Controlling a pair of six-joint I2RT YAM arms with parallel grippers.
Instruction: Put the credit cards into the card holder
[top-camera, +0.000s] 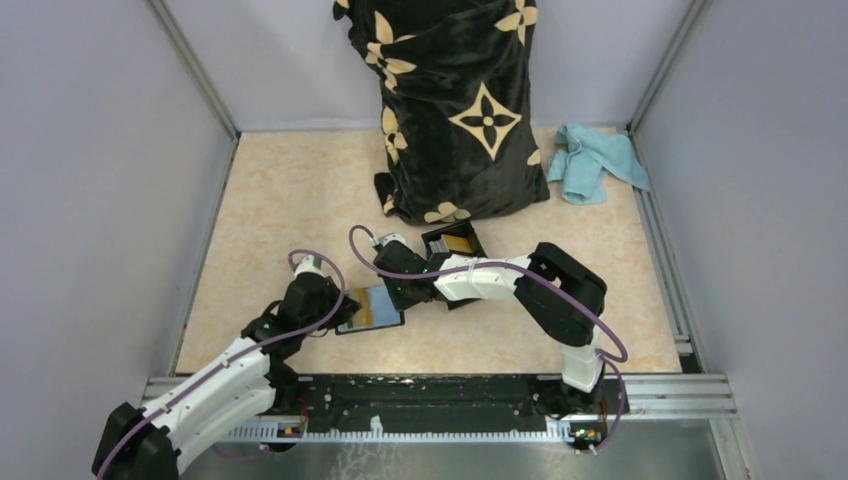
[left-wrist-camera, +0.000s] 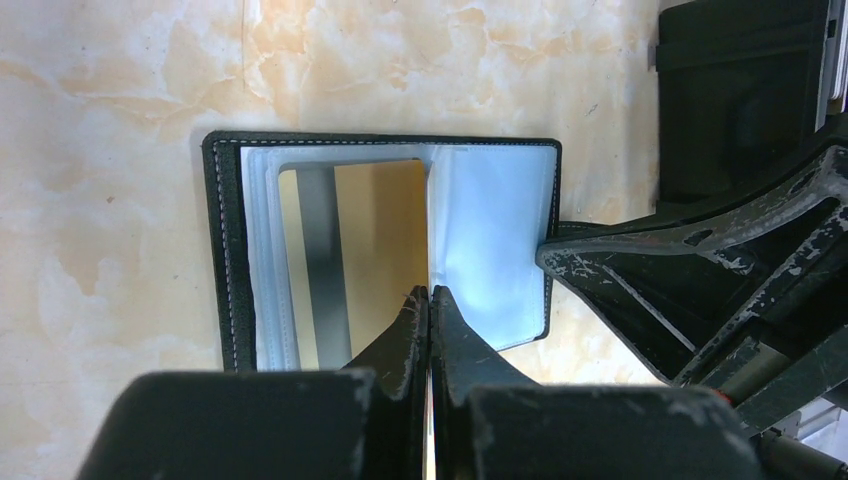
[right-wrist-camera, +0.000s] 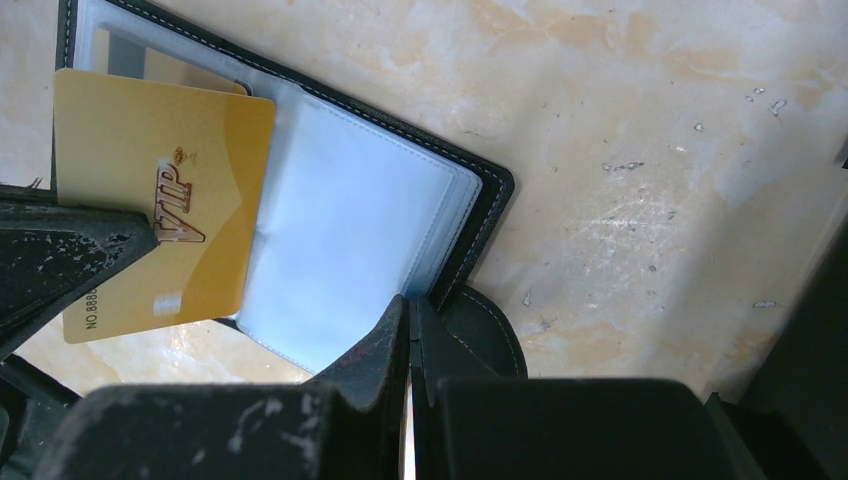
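The card holder (left-wrist-camera: 490, 240), black-edged with pale blue clear sleeves, lies open on the table. A gold card bearing "VIP" (right-wrist-camera: 170, 225) is pinched in my left gripper, shut on it. From the left wrist it appears edge-on, a thin line standing over the holder's middle. Beside it, a gold and grey card (left-wrist-camera: 322, 265) lies in the holder's left part. My right gripper is shut, its fingertips touching the holder's edge; whether the edge is pinched between them I cannot tell.
A black tray (left-wrist-camera: 735, 110) containing more cards stands just beyond the holder, partly covered by my right arm. At the back lies a large black patterned cushion (top-camera: 460, 110); a blue cloth (top-camera: 595, 165) sits in the back right corner. The table's left side is clear.
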